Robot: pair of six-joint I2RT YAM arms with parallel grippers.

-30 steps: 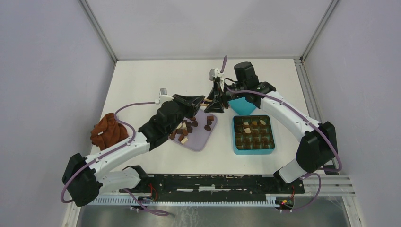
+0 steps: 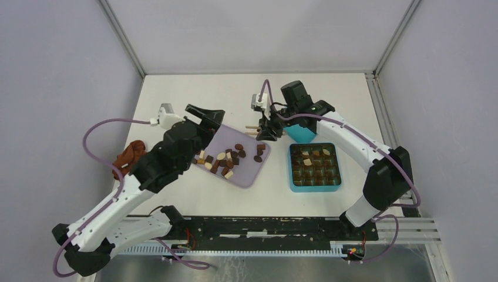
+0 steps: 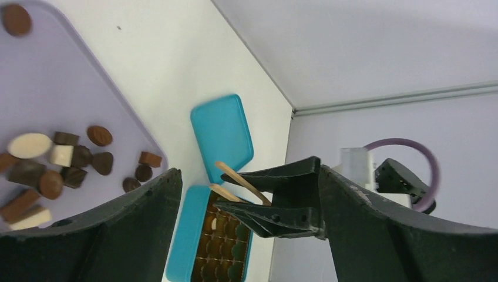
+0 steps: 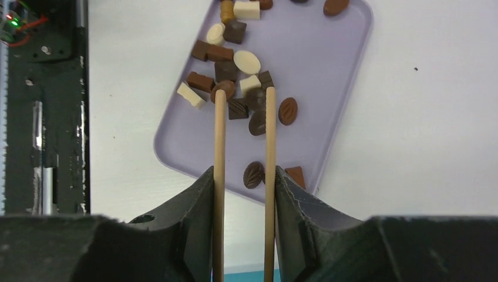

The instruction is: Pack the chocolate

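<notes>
A lavender tray (image 2: 251,175) carries several brown, dark and cream chocolates (image 4: 238,71). To its right stands a teal box (image 2: 315,188) with small compartments, a few of them filled near its far side. My left gripper is open over the tray's far left part, nothing between its fingers. Above the tray's right edge, my right gripper is part open, with one thin wooden stick (image 4: 219,194) along each finger. The sticks run nearly parallel, apart from each other, with no chocolate gripped between them.
A flat teal lid or tray (image 3: 223,135) lies behind the box, partly under the right arm. At the far left, a brown cloth (image 2: 130,156) is partly covered by the left arm. White table (image 2: 194,88) shows clear at the back.
My left gripper has drawn away to the left from the sticks, uncovering more of the tray. My right gripper has shifted slightly left, its sticks still along its fingers.
</notes>
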